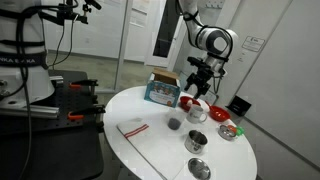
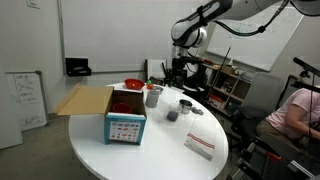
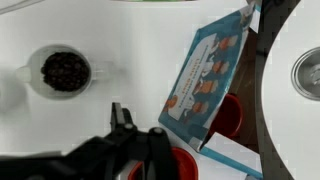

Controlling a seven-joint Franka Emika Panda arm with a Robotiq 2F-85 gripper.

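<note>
My gripper (image 1: 203, 86) hangs above the far part of the white table, open, with nothing seen between its fingers. In the wrist view its dark fingers (image 3: 118, 114) overlap a red bowl (image 3: 180, 166) below. To the left there is a white mug (image 3: 52, 72) holding dark beans. An open-topped blue and white cardboard box (image 3: 208, 72) lies to the right, with something red (image 3: 228, 116) inside. Exterior view 1 has the box (image 1: 161, 91) left of the gripper and the red bowl (image 1: 186, 102) beneath it.
A white mug (image 1: 197, 114), a clear cup (image 1: 176, 119) and a metal pot (image 1: 195, 141) stand close together. Nearer lie a round metal lid (image 1: 197, 168) and a folded cloth (image 1: 132, 127). Another red dish (image 1: 219, 113) is at the far right. The front left of the table is largely covered by the cloth.
</note>
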